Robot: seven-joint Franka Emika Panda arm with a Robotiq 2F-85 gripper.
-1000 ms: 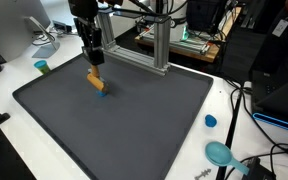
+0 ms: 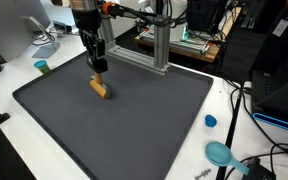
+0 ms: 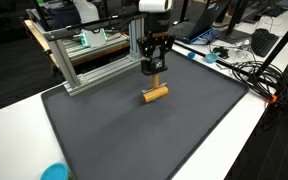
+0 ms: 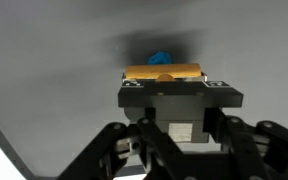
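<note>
My gripper [image 2: 97,70] is shut on the upright stem of a wooden mallet-like piece [image 2: 100,89], above the dark mat. The exterior view 2 shows the piece's orange, cylindrical head [image 3: 155,95] lying crosswise, low over the mat, with its thin stem [image 3: 155,79] rising into the fingers. Seen from the wrist, the wooden head [image 4: 163,71] spans the space just beyond the fingertips. A small blue thing [image 4: 161,57] peeks out past the head. The head hides that blue thing in exterior view 1, and whether they touch I cannot tell.
The dark grey mat [image 2: 134,130] is mostly clear. Beyond its near right edge lie a light-blue scoop [image 2: 220,154] and a smaller blue item [image 2: 211,121]. A green cup [image 2: 42,67] with a blue lid is off the far left edge. Cables lie off the mat's sides.
One second ago the wooden piece was slightly higher and left, with blue showing beneath it. It has since come down with my gripper, covering the blue.
</note>
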